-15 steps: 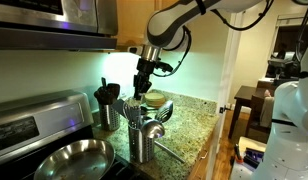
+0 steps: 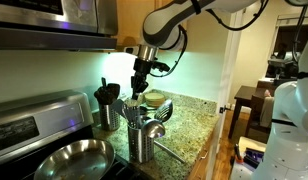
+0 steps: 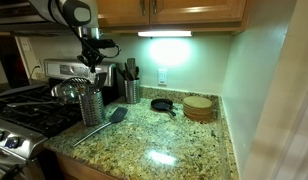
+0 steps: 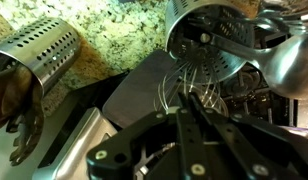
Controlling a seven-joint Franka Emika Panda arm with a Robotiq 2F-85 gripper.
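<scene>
My gripper (image 2: 141, 86) points down above the front perforated metal utensil holder (image 2: 141, 147), over the utensils standing in it. In the wrist view the fingertips of the gripper lie close to the thin wire loops of a whisk (image 4: 184, 82). Whether the fingers touch or enclose those wires is unclear. A large ladle (image 4: 290, 68) leans out of the same holder (image 4: 206, 40), with another dark-handled utensil beside it. The second exterior view puts the gripper (image 3: 92, 68) just above the nearer holder (image 3: 91, 106).
A second holder (image 3: 132, 91) with dark utensils stands behind. On the counter (image 3: 159, 140) lies a dark spatula (image 3: 118, 115); a black pan (image 3: 162, 105) and stacked bowls (image 3: 199, 105) sit farther right. A large pan (image 2: 79, 161) rests on the stove. Much of the front counter is clear.
The arm has shifted very slightly over the utensil holder. The holder and the counter objects look unmoved.
</scene>
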